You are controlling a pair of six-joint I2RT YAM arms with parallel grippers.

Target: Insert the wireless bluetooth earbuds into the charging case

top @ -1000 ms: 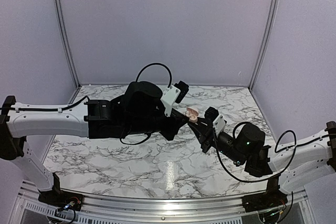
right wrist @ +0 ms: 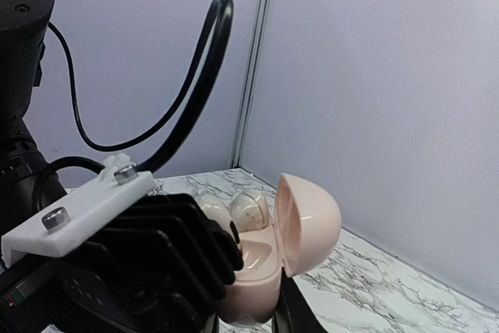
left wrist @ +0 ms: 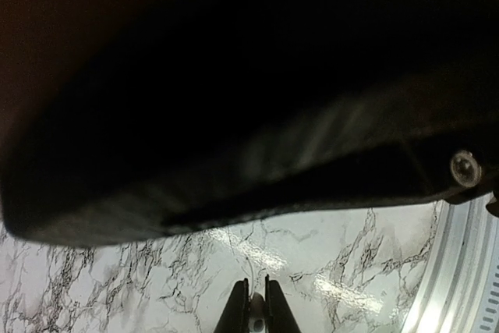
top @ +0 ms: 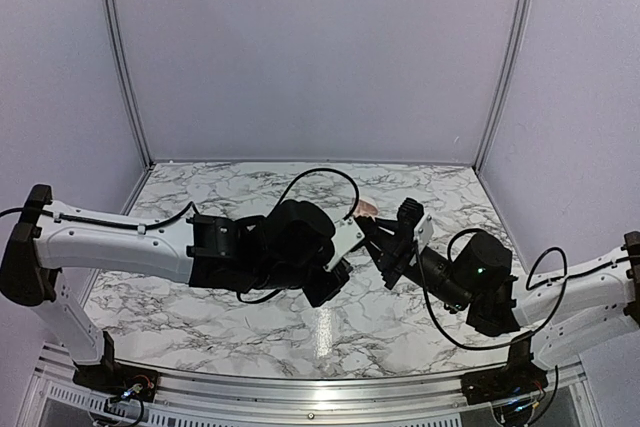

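Note:
The pale pink charging case (right wrist: 309,225), lid raised, is held low in the right wrist view by my right gripper (top: 369,227), which is shut on it. Earbuds (right wrist: 249,210) show at the case's top; whether they are seated I cannot tell. My left gripper (top: 340,269) is close against the case's near side, its body covering part of it in the right wrist view. In the left wrist view a dark body fills the top, and the fingertips (left wrist: 240,309) at the bottom have a small pale thing between them, too little visible to name surely.
The marble table (top: 200,327) is otherwise bare, with free room at front and back. Pale walls enclose it at the back and sides, and a metal rail (top: 310,387) runs along the front edge.
My left arm has moved toward the front and right, now covering more of the case in the top view. My right arm has shifted only slightly.

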